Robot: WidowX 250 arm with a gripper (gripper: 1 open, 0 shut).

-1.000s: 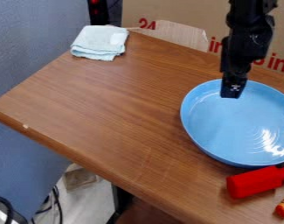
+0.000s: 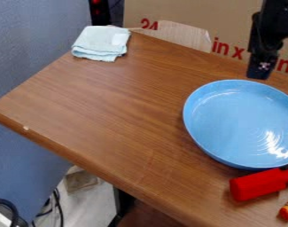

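Note:
The black gripper [image 2: 260, 64] hangs at the upper right, above the back rim of a blue plate [image 2: 235, 120]; its fingers are too small and dark to tell whether they are open or shut. The plate rests on the right of the wooden table. A folded pale blue cloth [image 2: 101, 42] lies at the table's back left corner. A red cylindrical object [image 2: 259, 184] lies in front of the plate, with a small orange and red item [image 2: 287, 209] at the right edge.
A cardboard box [image 2: 199, 18] stands behind the table. The middle and front left of the tabletop are clear. Cables [image 2: 58, 204] show below the table at the lower left.
The gripper has moved up and to the right, away from over the plate's upper left part toward its back rim. The objects on the table have not visibly moved.

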